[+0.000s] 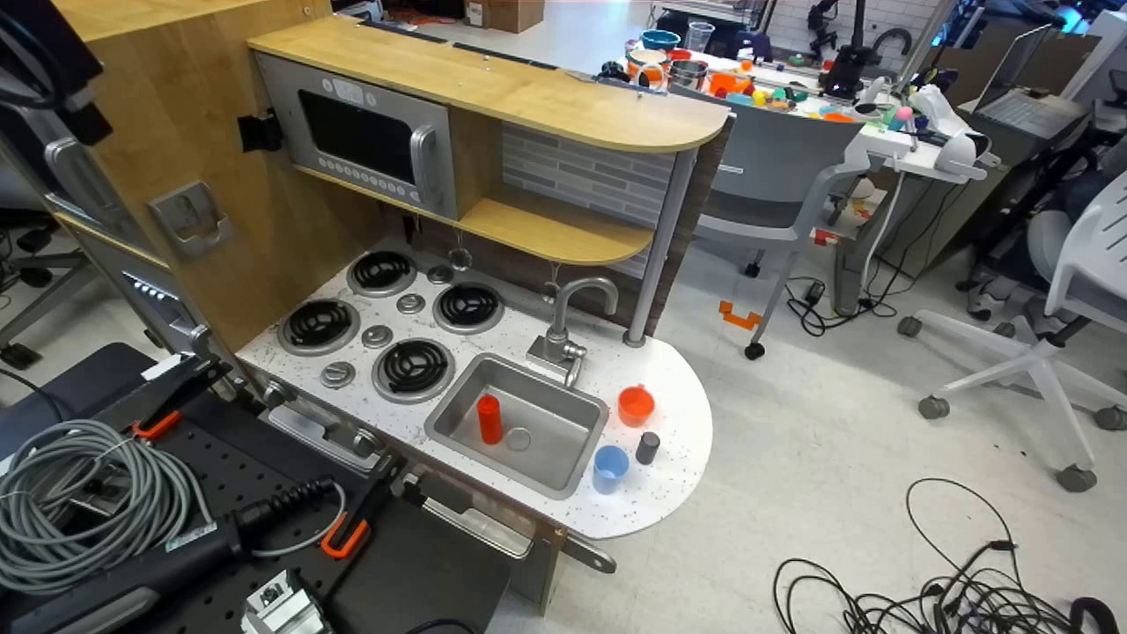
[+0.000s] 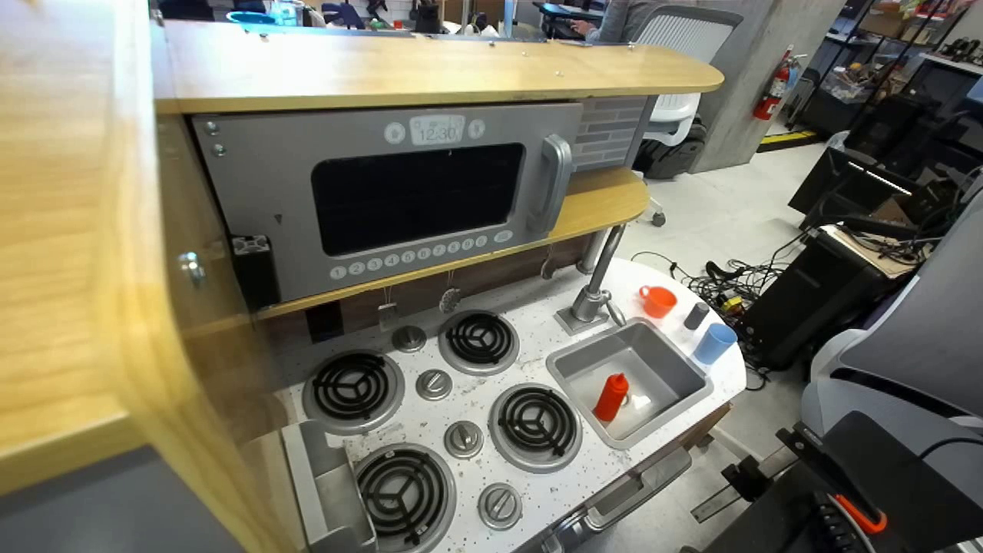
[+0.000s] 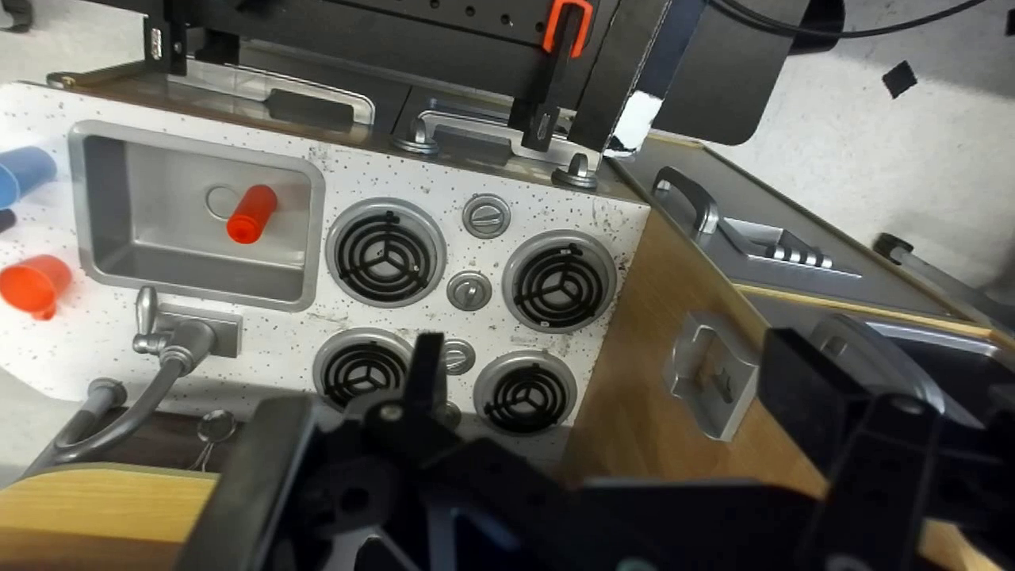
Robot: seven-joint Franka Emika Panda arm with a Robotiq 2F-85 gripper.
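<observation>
In the wrist view my gripper is open, its dark fingers wide apart and nothing held between them. Beneath it lie the play stove and the wooden side panel (image 3: 618, 381). A red bottle (image 1: 490, 419) is in the grey sink (image 1: 581, 449), near the end closest to the burners; exterior view 2 shows its pointed top (image 2: 612, 396). On the rounded counter beyond the sink are an orange-red cup (image 1: 636, 405), a small dark cylinder (image 1: 647, 448) and a translucent blue cup (image 1: 609, 469).
A grey faucet (image 1: 576, 312) rises behind the sink. The closed microwave (image 2: 419, 198) and a wooden shelf (image 2: 604, 198) overhang the back. Several black-coiled burners (image 2: 534, 419) and grey knobs (image 2: 463, 438) fill the clear stovetop.
</observation>
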